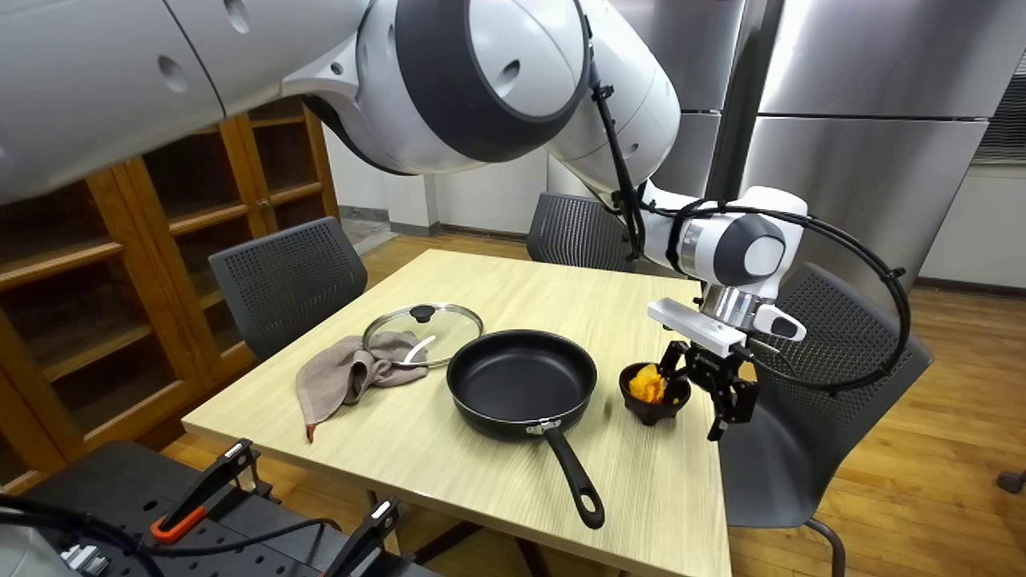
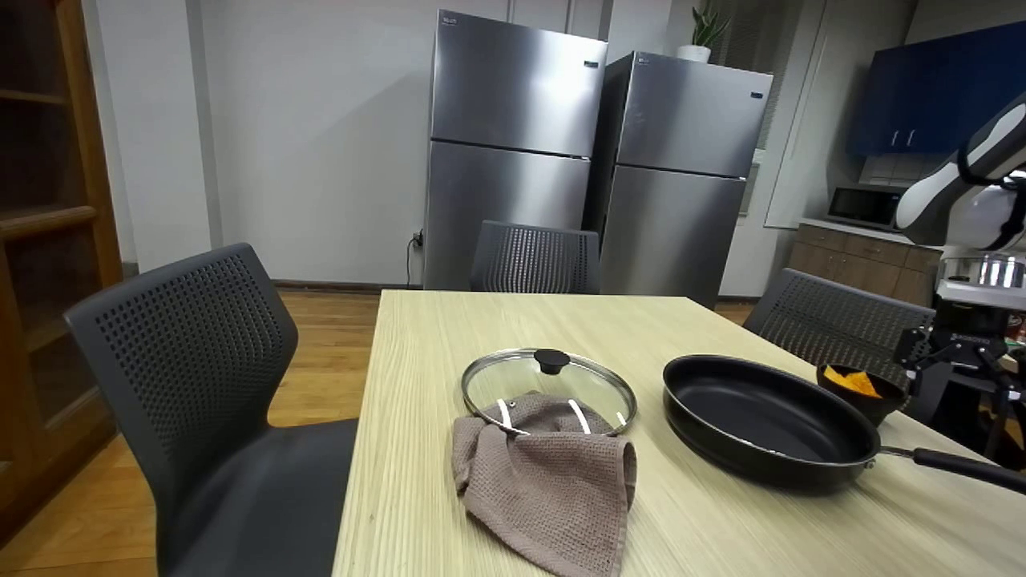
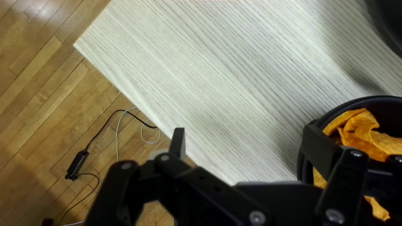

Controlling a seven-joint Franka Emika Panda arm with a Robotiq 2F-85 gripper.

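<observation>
A small black bowl (image 1: 648,413) of orange chips (image 1: 646,385) stands on the table at the right, beside the frying pan. My gripper (image 1: 694,397) is wide open at the bowl's right side, with nothing held between its fingers. In the wrist view one finger (image 3: 319,148) overlaps the bowl's rim and some chips (image 3: 363,131); whether it touches them cannot be told. The other finger (image 3: 179,142) lies out by the table edge, against the floor. Part of the bowl (image 3: 339,109) is cut off by the frame and covered by the gripper.
A black frying pan (image 1: 522,377) sits left of the bowl, its handle (image 1: 575,478) toward the front edge. Farther left, a glass lid (image 1: 442,322) rests partly on a brown cloth (image 1: 337,375). A grey chair (image 1: 817,385) stands close by the gripper. The table's back is clear.
</observation>
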